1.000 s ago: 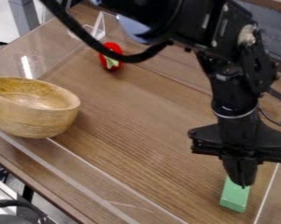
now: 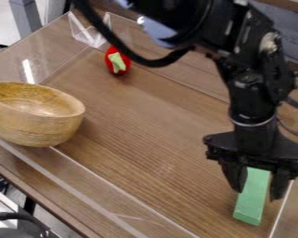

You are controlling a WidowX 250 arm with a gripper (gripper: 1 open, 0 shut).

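Observation:
My black gripper (image 2: 255, 177) hangs at the right, low over a green block (image 2: 249, 206) lying on the wooden table near its front right. The fingers straddle or hover at the block's far end, and the gripper is open; whether they touch the block cannot be told.
A wooden bowl (image 2: 30, 113) sits at the left edge. A red object with a green strip (image 2: 118, 59) lies at the back left, near a clear plastic item (image 2: 89, 25). The middle of the table (image 2: 138, 149) is clear.
The gripper has shifted slightly over the block and now sits around its far end. The block looks unmoved.

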